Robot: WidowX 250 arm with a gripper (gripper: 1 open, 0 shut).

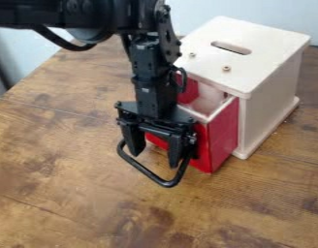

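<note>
A pale wooden box [266,102] with a slot and two small knobs on top stands at the right of the camera view. Its red-fronted drawer [216,136] is pulled out toward the lower left, showing a pale interior. My black gripper [154,145] hangs at the drawer's front left, over part of the red face; whether its fingers hold anything or are apart is hard to make out.
The wooden table [65,165] is clear on the left and in front. A white wall stands behind the table at the back.
</note>
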